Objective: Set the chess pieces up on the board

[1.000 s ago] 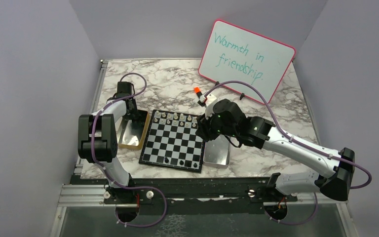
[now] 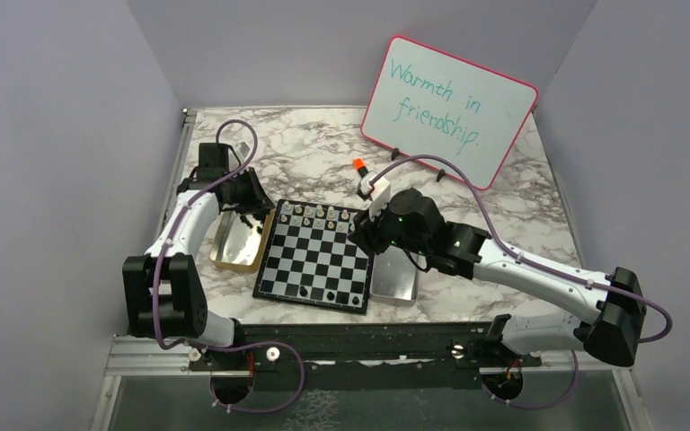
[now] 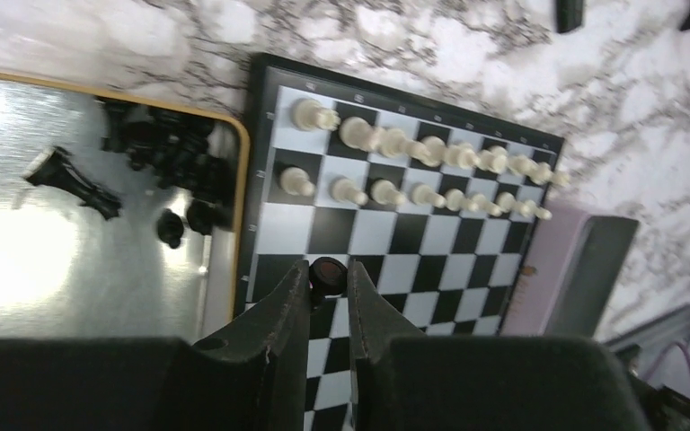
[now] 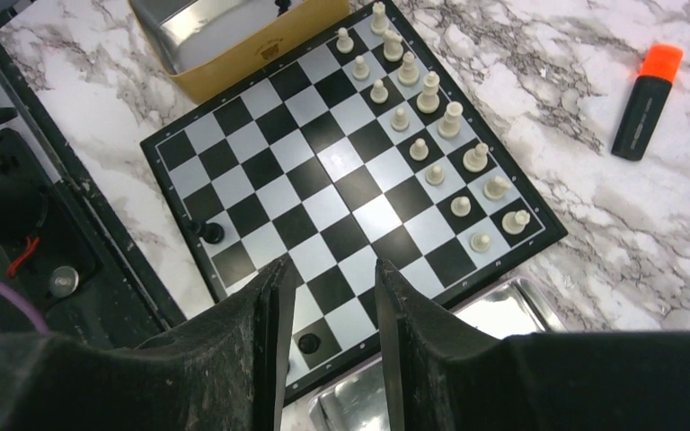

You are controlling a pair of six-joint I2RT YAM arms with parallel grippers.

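Observation:
The chessboard [image 2: 314,260] lies mid-table, its far two rows lined with white pieces [image 4: 449,118]. Only a few black pieces stand at its near side. My left gripper is shut on a dark chess piece [image 3: 327,272], held over the board's left part in the left wrist view. More black pieces [image 3: 166,148] lie heaped in the gold-rimmed tray [image 3: 242,180]. Above the board's right side, my right gripper is open and empty.
A silver tray [image 2: 395,280] sits right of the board and looks empty. Behind the board lies an orange-capped marker [image 4: 647,103]. A whiteboard [image 2: 449,108] leans at the back. The marble table [image 2: 503,224] is otherwise clear at the right.
My left gripper has come up from the left tray and swung right toward the board, uncovering black pieces in the tray. The right gripper has shifted slightly left and up in the top view.

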